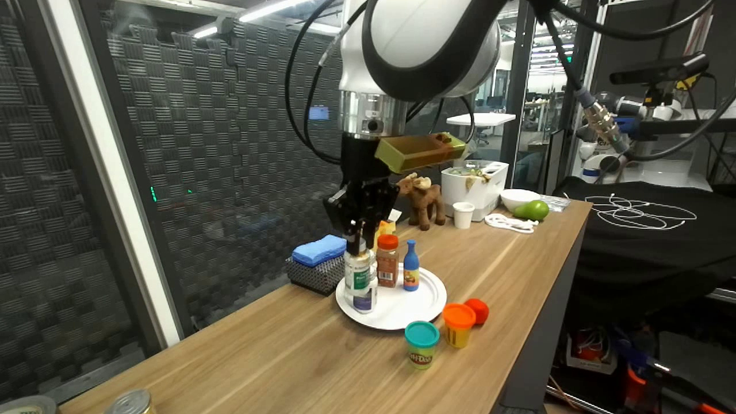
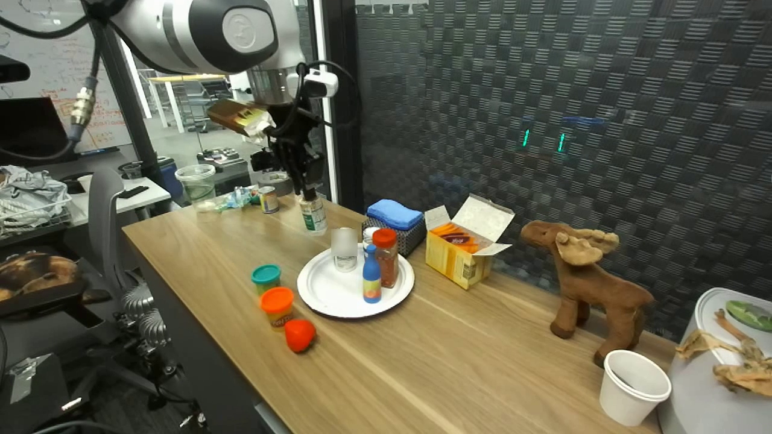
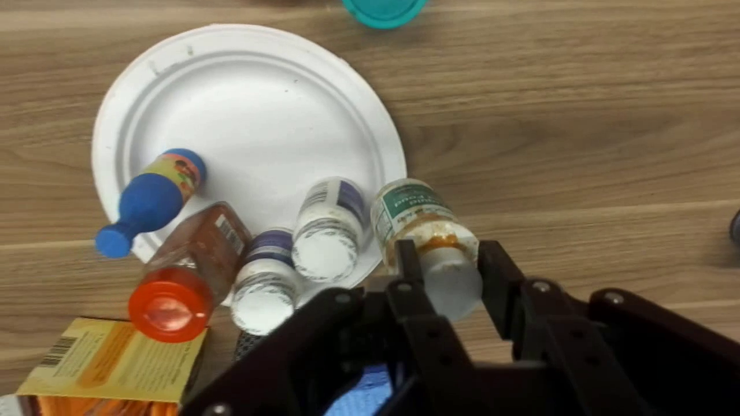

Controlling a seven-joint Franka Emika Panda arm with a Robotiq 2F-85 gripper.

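Observation:
My gripper is shut on the narrow neck of a white bottle (image 3: 409,202) with a green label and brown stains. In the wrist view the bottle overlaps the right rim of the white plate (image 3: 256,104). Exterior view 1 shows the held bottle (image 1: 358,270) upright at the plate's left side, partly covering a purple-labelled bottle (image 1: 365,298). On the plate stand two purple-labelled white bottles, a red-capped spice jar (image 3: 198,267) and a blue bottle (image 3: 154,201). The exact gap under the held bottle cannot be judged.
Teal (image 1: 421,344) and orange (image 1: 458,324) tubs and a red ball-like item (image 1: 477,310) stand before the plate. Behind it are a yellow box (image 2: 460,253) and a black holder with a blue sponge (image 2: 395,214). Left of the plate, the table (image 1: 276,345) is largely bare.

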